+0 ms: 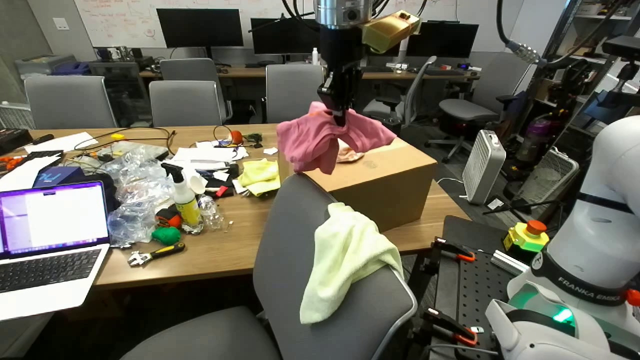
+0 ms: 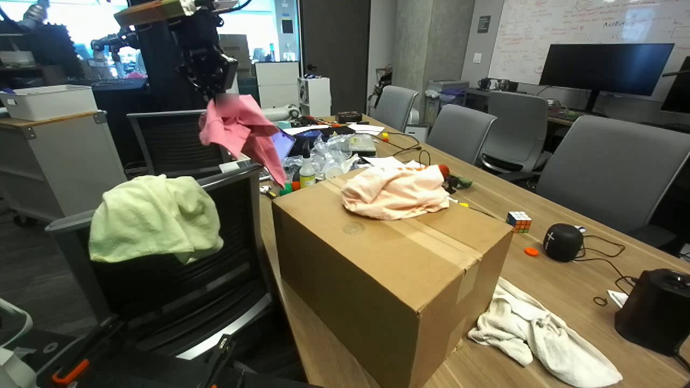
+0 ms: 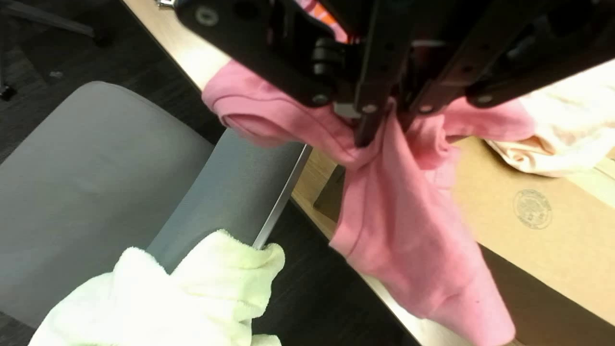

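A pink cloth (image 1: 324, 135) hangs in loose folds from my gripper (image 1: 340, 119), which is shut on it. In the wrist view the cloth (image 3: 403, 219) is pinched at the fingertips and its ends droop on several sides. Exterior view 2 has it (image 2: 242, 126) in the air near the top of the grey chair's back, left of the cardboard box (image 2: 381, 258). A pale yellow-green towel (image 1: 348, 258) is draped over the backrest of the grey chair (image 1: 288, 240). On top of the box lies a crumpled peach cloth (image 2: 394, 191).
Left on the table (image 1: 240, 240) are a laptop (image 1: 54, 234), plastic wrap (image 1: 141, 186) and a spray bottle (image 1: 184, 201). A yellow cloth (image 1: 259, 176) lies behind the chair. A white cloth (image 2: 543, 336) rests beside the box. The box top's near part is bare.
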